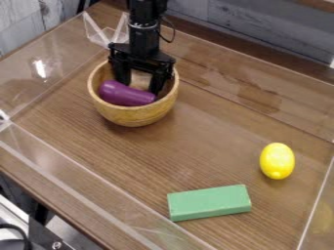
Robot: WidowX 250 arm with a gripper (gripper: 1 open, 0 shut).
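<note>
The black robot gripper point(141, 70) reaches down from the top into a wooden bowl point(128, 115), its open fingers spread over the inside near the back rim. A purple eggplant-like object point(125, 94) lies in the bowl, in front of the fingers. The fingertips are dark and partly hard to make out against the bowl.
A yellow lemon point(276, 160) sits on the right of the wooden table. A green block point(209, 201) lies near the front. The centre and left front of the table are clear; a wall bounds the back right.
</note>
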